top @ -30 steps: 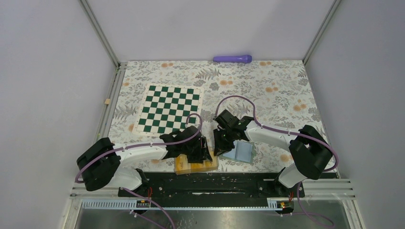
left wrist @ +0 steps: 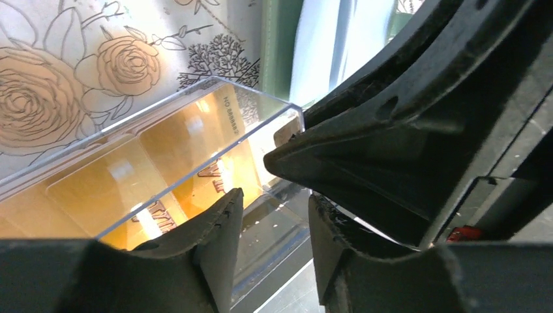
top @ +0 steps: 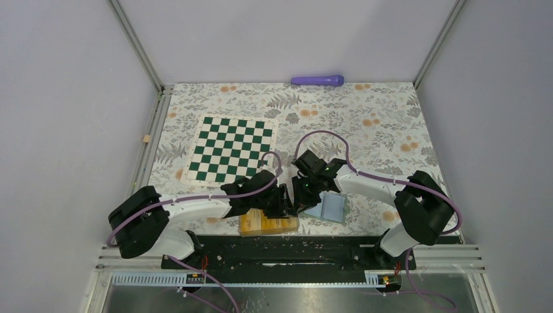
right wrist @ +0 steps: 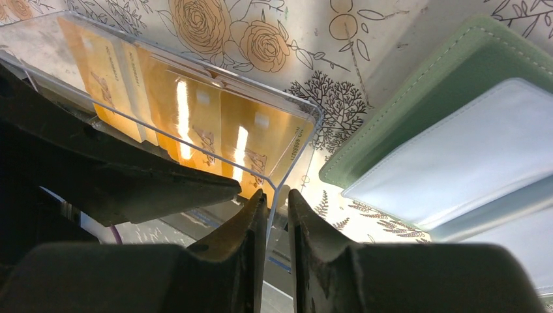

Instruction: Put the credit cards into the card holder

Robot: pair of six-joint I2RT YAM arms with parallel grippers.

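Observation:
A clear acrylic box of gold credit cards (left wrist: 184, 140) lies at the table's front edge beneath my left gripper (top: 282, 207). In the right wrist view the cards (right wrist: 261, 137) lean inside it. A green card holder with pale pockets (right wrist: 443, 156) lies to its right. My left gripper stands open over the box's near right part, no card visible between its fingers. My right gripper is at the box's right corner, its fingers part open around the clear edge; whether it grips that is unclear. The two grippers are very close together.
A checkerboard mat (top: 230, 147) lies behind the left arm, and a purple microphone (top: 317, 81) at the back edge. The back right of the patterned table is clear. The dark front edge runs just below the box.
My left gripper has shifted slightly right over the last second, with small up and down movement. My right arm looks almost unchanged.

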